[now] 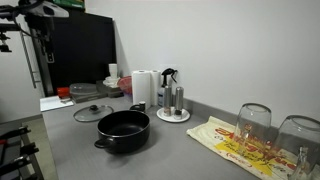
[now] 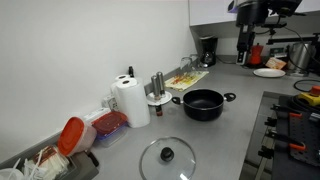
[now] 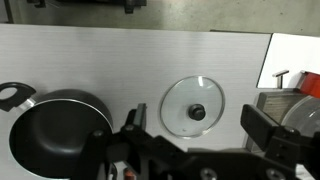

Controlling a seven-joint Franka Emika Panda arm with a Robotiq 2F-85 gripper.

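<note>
High above the counter, my gripper [image 2: 253, 52] stands open and holds nothing. It is at the upper left in exterior view 1, far from every object. A black two-handled pot [image 1: 124, 131] sits uncovered on the grey counter; from the wrist it appears empty inside [image 3: 62, 138]. The round glass lid [image 2: 167, 164] with a black knob [image 3: 197, 112] lies flat, apart from the pot. In the wrist view this lid shows between and beyond the open fingers, well below them.
Paper towel rolls [image 2: 132, 104], a plate of bottles [image 1: 173, 114] and red containers [image 2: 76, 134] stand along the wall. Upturned glasses [image 1: 253, 124] rest on a patterned cloth [image 1: 214, 134]. Counter between pot and lid is clear.
</note>
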